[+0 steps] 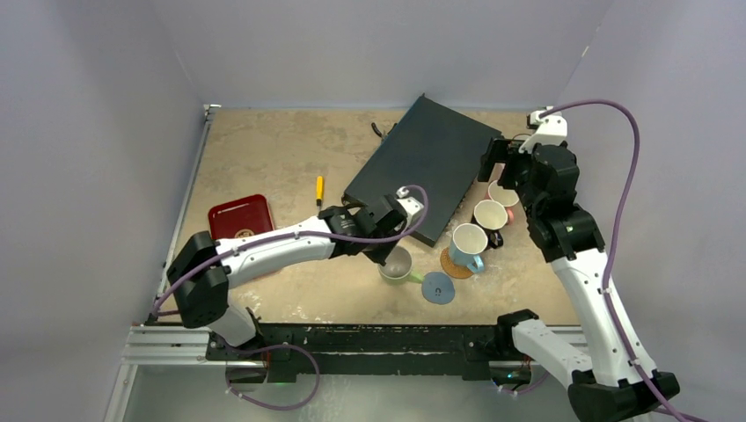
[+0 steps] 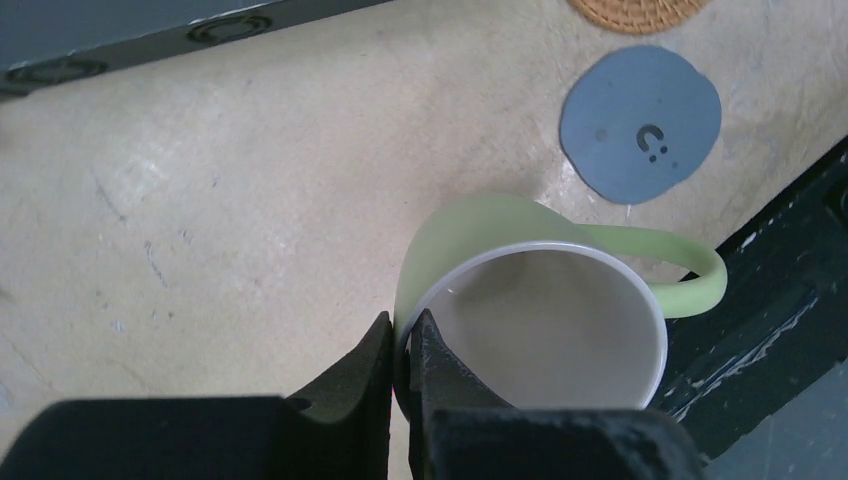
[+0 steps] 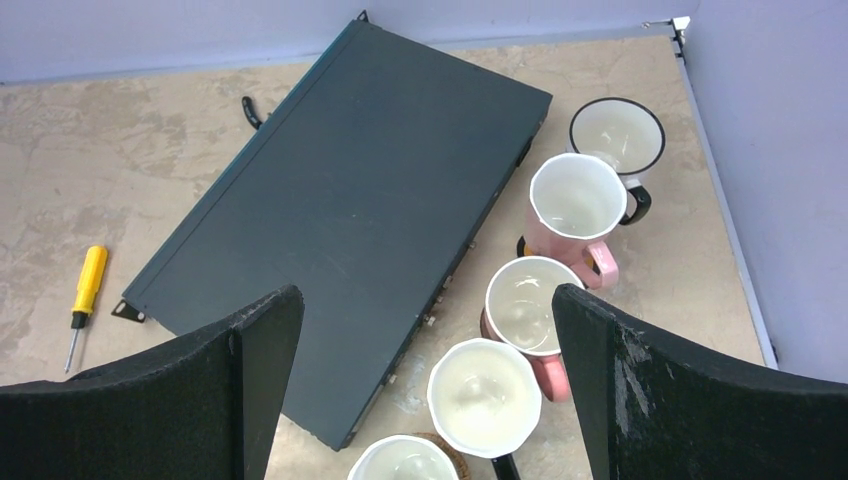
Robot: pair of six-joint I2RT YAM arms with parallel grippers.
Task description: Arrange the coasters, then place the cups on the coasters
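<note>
A light green cup (image 2: 490, 222) hangs tilted in the left wrist view, its wall pinched at the rim by my left gripper. From above, the cup's handle points right, close to the blue round coaster (image 1: 438, 287). That coaster lies flat and bare on the table, just beyond the cup in the left wrist view. How high the cup is above the table I cannot tell. Over on the right, my right gripper is open, its fingers wide apart with no object gripped, above the row of cups.
A light blue cup (image 1: 468, 241) stands on a woven coaster (image 1: 457, 267) beside the blue one. More cups, including a pink cup (image 3: 560, 235), run along the right. A large dark box (image 1: 431, 158) occupies the middle back. A red tray (image 1: 237, 211) and yellow screwdriver (image 1: 319, 191) lie left.
</note>
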